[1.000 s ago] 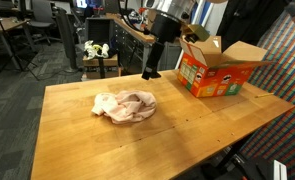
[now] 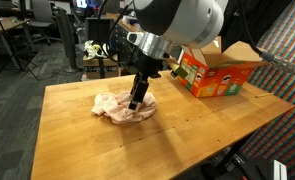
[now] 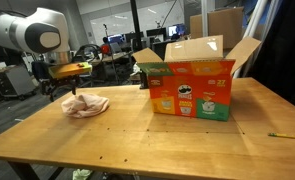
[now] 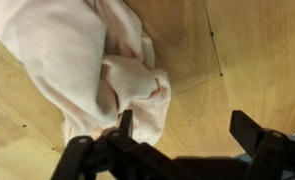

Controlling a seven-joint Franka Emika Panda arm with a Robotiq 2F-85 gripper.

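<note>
A crumpled pale pink cloth (image 2: 115,106) lies on the wooden table (image 2: 72,148). Above its right part hangs my gripper (image 2: 139,98), fingers pointing down. In the wrist view the cloth (image 4: 67,50) fills the left side, and the gripper has its fingers wide apart. The left finger (image 4: 125,124) is over the cloth's lower edge, while the right finger (image 4: 245,130) is over bare wood. Nothing is held between them; the gripper is open. In exterior view 2 the cloth (image 3: 85,105) shows a raised fold near the gripper.
An open cardboard box (image 3: 192,90) with red and green sides stands toward the table's right side. A pencil-like stick (image 3: 287,136) lies at the right in exterior view 2. The front of the table is clear.
My gripper has come down and to the left in exterior view 1, from above the table to just over the cloth. The cloth looks unmoved.
</note>
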